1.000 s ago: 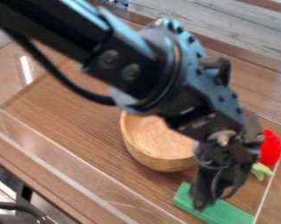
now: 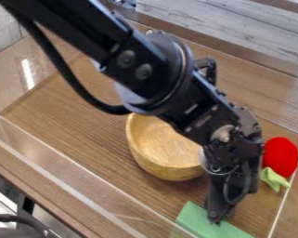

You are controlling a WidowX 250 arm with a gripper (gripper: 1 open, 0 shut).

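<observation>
My gripper (image 2: 221,206) points down at the lower right, its tip just over the near end of a green rectangular block (image 2: 213,226) on the wooden table. The fingers are dark and partly overlap each other in this view, with the detail of their spacing hard to see. A wooden bowl (image 2: 154,149) sits to the left, partly behind the arm. A red round object (image 2: 280,156) with light green leaves (image 2: 274,179) lies to the right of the gripper.
The bare table (image 2: 77,139) is otherwise clear to the left. Its edge with dark metal parts is at the lower left, and a pale wall or board (image 2: 251,33) runs along the back.
The gripper and arm have shifted slightly; the green block has slid slightly toward the near edge.
</observation>
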